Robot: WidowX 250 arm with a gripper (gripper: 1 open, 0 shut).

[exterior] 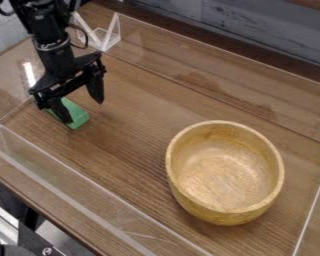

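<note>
My gripper (69, 86) is low at the left of the camera view, open, its black fingers spread over a green block (71, 116) lying on the wooden table. The fingers hide the block's upper part; whether they touch it I cannot tell.
A pale yellow oval bowl (224, 172) sits at the right. The table (149, 80) is clear in the middle and toward the back. A grey wall edge (256, 30) runs along the back right.
</note>
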